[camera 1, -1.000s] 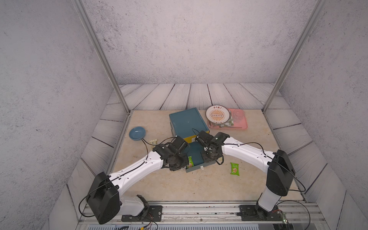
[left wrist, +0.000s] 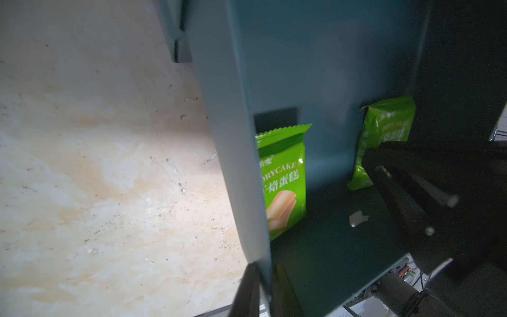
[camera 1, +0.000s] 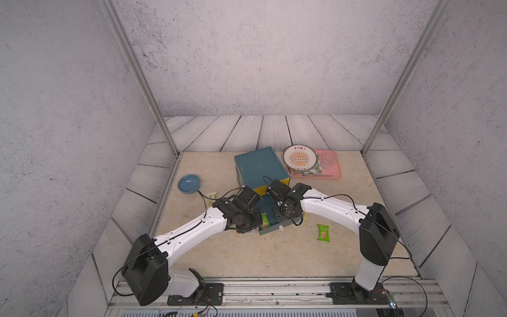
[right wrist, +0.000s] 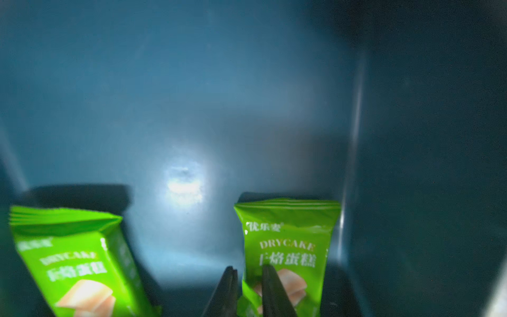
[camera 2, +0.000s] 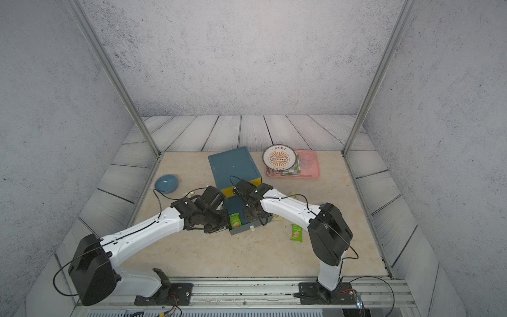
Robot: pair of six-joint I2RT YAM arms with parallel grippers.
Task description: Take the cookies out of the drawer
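My left gripper is shut on the side wall of the pulled-out blue drawer. Inside that drawer lie two green cookie packs. One pack is by the gripped wall; the other pack is partly hidden behind my right gripper. In the right wrist view its fingers stand a little apart, one in front of the right-hand pack and one at its left edge. Whether they touch the pack I cannot tell. A third green pack lies on the table, right of the drawer.
The blue cabinet stands behind the drawer. A pink tray with a plate is at the back right, a blue bowl at the left. The front of the table is clear.
My right arm has shifted slightly left over the drawer. The cabinet and drawer have moved slightly. My left gripper stays at the drawer's side.
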